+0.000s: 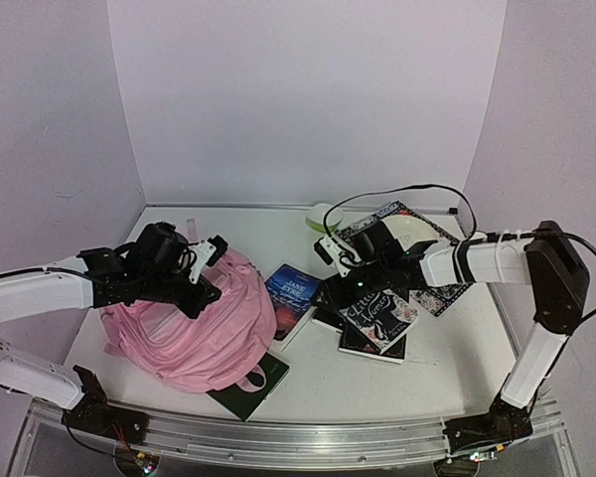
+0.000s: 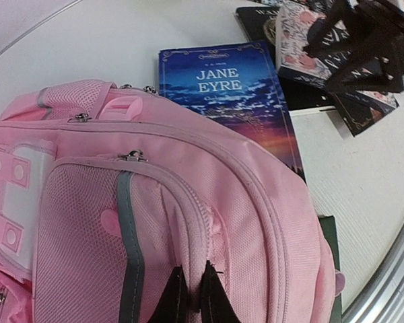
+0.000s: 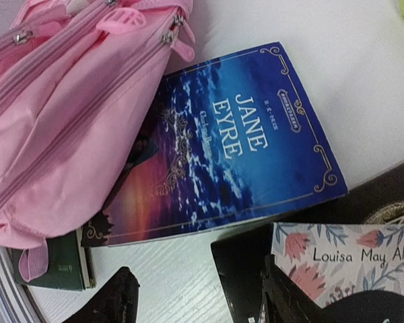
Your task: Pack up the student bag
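The pink student bag (image 1: 233, 323) slumps on the left of the table. My left gripper is shut on a seamed, zippered edge of its pink cloth. Beside the bag lies the blue Jane Eyre book (image 3: 236, 141), partly covered by the bag's side. A dark green book (image 1: 248, 390) sticks out from under the bag at the front. My right gripper is open above bare table, between the green book and the floral Louisa May Alcott book (image 3: 350, 252). Nothing shows between its fingers.
Beneath the floral book lies a black book (image 1: 389, 351). Behind these are a patterned mat (image 1: 447, 296) with a pale plate (image 1: 412, 231), and a green-and-white bowl (image 1: 324, 217). The front right of the table is clear.
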